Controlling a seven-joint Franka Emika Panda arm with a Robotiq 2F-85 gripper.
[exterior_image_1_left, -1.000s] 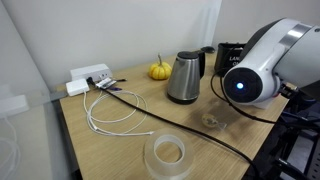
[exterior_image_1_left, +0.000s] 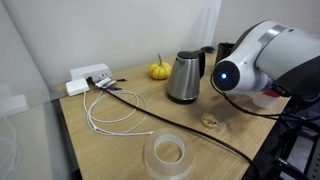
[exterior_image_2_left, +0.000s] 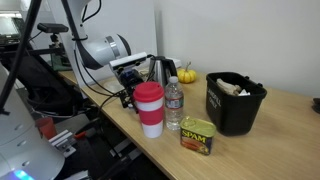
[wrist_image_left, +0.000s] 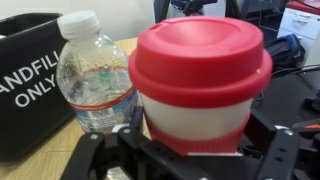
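A cup (exterior_image_2_left: 150, 108) with a red lid, a pale band and a red lower part stands near the front edge of the table. In the wrist view the same cup (wrist_image_left: 200, 85) fills the middle, very close to my gripper. The dark fingers stand apart, one on each side of the cup's lower part; whether they touch it cannot be seen. In exterior view 2 the cup hides most of the gripper, and in exterior view 1 the arm (exterior_image_1_left: 255, 65) covers it.
A water bottle (exterior_image_2_left: 175, 103) stands right beside the cup, with a Spam can (exterior_image_2_left: 197, 135) and a black bin (exterior_image_2_left: 235, 103) farther right. A metal kettle (exterior_image_1_left: 186, 77), a small yellow pumpkin (exterior_image_1_left: 160, 70), a tape roll (exterior_image_1_left: 168, 155) and cables (exterior_image_1_left: 115, 112) occupy the other side.
In exterior view 1 the arm has shifted left and slightly up, covering more of the black bin. The kettle, pumpkin and tape roll have stayed put.
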